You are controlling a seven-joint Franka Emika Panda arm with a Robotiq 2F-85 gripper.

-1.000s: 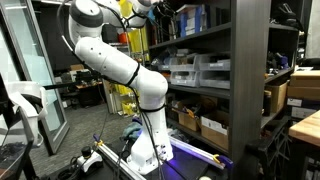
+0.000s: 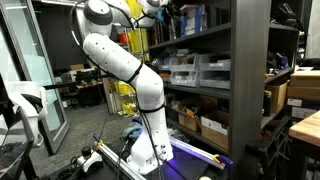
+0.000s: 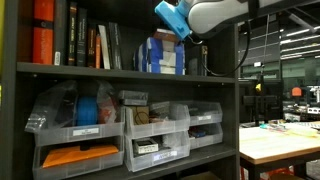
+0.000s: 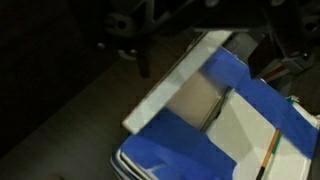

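Note:
In the wrist view my gripper is open, its dark fingers (image 4: 142, 58) apart and nothing gripped between them. Beyond and partly between the fingers is a blue-and-white item (image 4: 180, 140), apparently a book or binder, with a pale edge running diagonally. Exterior view 2 has a blue-and-white striped item (image 3: 167, 60) standing on the upper shelf among books, with the arm's wrist close in front of it at the upper right. The fingertips are hard to make out in the exterior views, and contact cannot be told.
Dark and red books (image 3: 82, 38) stand at the left of the upper shelf (image 3: 110, 73). Clear plastic bins (image 3: 158, 122) fill the shelf below. A dark upright panel (image 2: 245, 80) bounds the shelving in exterior view 1. A wooden table (image 3: 275, 145) stands off to the right.
Over the last second the upper arm and wrist have shifted right in exterior view 1, closer to the upper shelf. The shelf contents show no clear movement.

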